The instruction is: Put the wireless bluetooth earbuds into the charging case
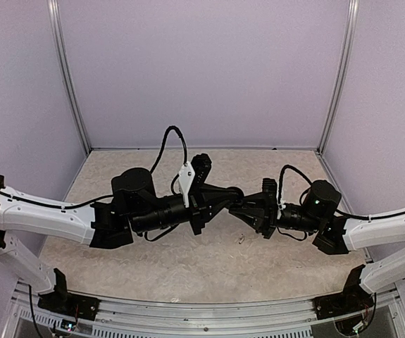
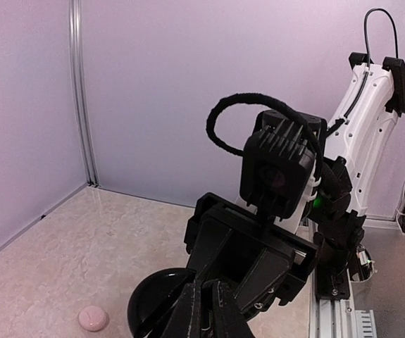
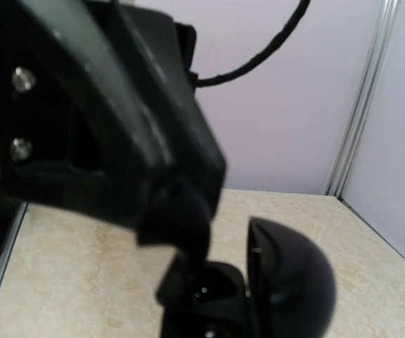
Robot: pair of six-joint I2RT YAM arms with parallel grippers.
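Note:
The black charging case shows open in the right wrist view, its lid upright and blurred; in the left wrist view its round black shape is held by my right gripper. My left gripper is shut, its fingertips down at the case's cavity in the right wrist view, where an earbud between them is too hidden to make out clearly. In the top view the two grippers meet above the middle of the floor, covering most of the case.
A pale pink round object lies on the floor in the left wrist view. The marble-patterned floor is otherwise mostly clear, enclosed by panels and aluminium rails.

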